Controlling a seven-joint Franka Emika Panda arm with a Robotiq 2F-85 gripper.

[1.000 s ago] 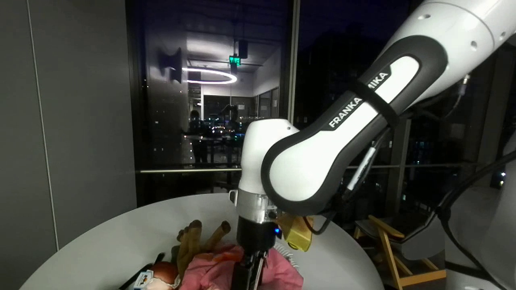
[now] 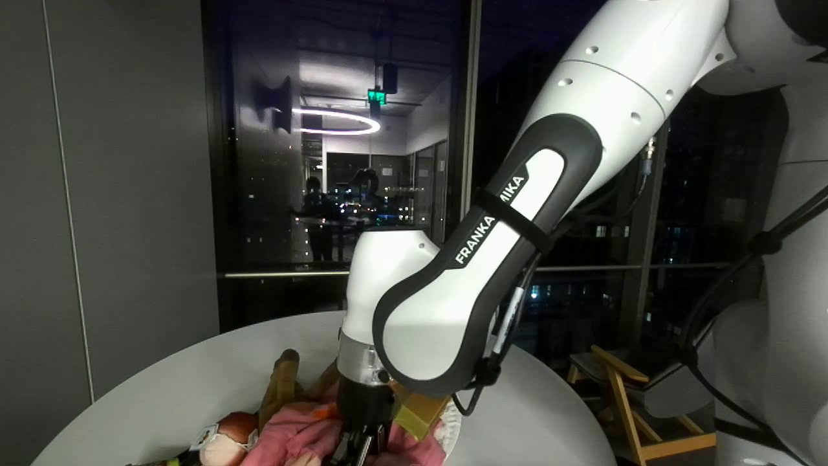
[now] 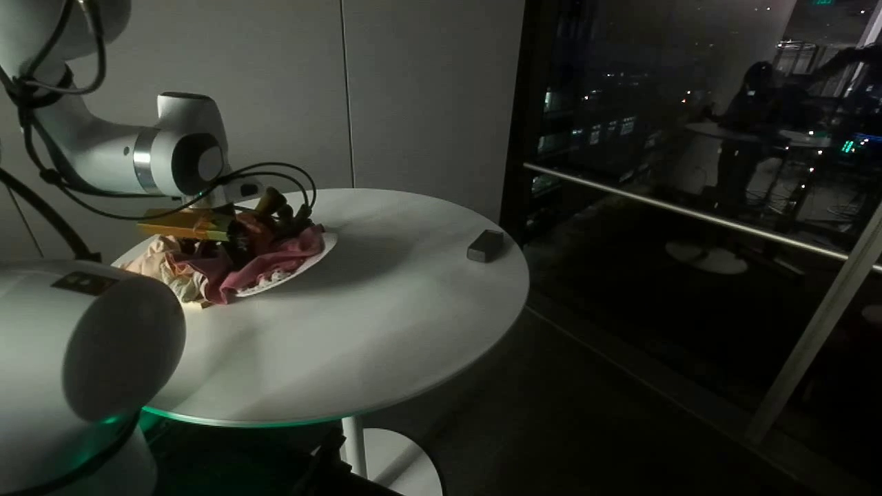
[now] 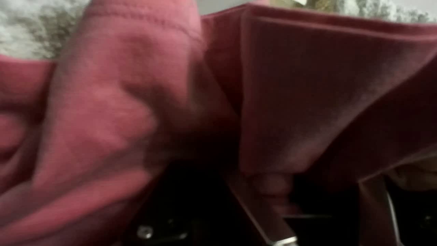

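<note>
A pink cloth (image 2: 291, 433) lies crumpled over the heap on a white plate (image 3: 329, 244). My gripper (image 2: 361, 446) points down into this cloth. It is shut, with its fingertips sunk among the folds. Pink cloth (image 4: 110, 94) fills most of the wrist view, pressed close around the dark fingers (image 4: 260, 209). A small pink fold shows near them, but I cannot see whether any cloth is pinched. A yellow-brown box (image 2: 420, 413) is fixed to the side of my wrist.
Brown plush limbs (image 2: 281, 384) stick up behind the cloth, and a reddish-brown round toy (image 2: 237, 426) lies to their left. A dark grey block (image 3: 485, 245) rests near the edge of the round white table (image 3: 388, 331). Most of that tabletop is bare.
My arm has moved left and lower in exterior view 1. The cloth, plush limbs, round toy and plate edge have shifted left as well, and the yellow-brown box sits lower and further left.
</note>
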